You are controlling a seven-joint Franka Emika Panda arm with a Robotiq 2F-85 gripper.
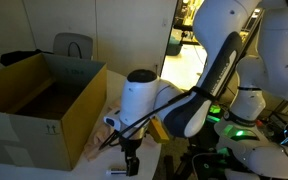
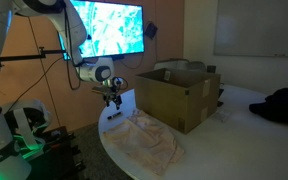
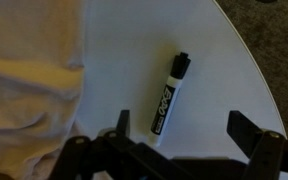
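A black-and-white marker (image 3: 168, 100) lies on the white table, its black cap toward the table's curved edge in the wrist view. In that view my gripper stands open above it, one dark finger on each side and nothing held. From exterior view 1 the gripper (image 1: 132, 160) is low over the table, close to the marker (image 1: 119, 171), which the arm partly covers. Exterior view 2 shows the gripper (image 2: 113, 101) above the small dark marker (image 2: 114, 116).
A pinkish cloth (image 2: 149, 140) lies crumpled on the table beside the marker. An open cardboard box (image 2: 179, 98) stands behind the cloth. The table's rounded edge (image 3: 249, 50) runs near the marker's cap. Bare table (image 2: 234, 150) stretches beyond the box.
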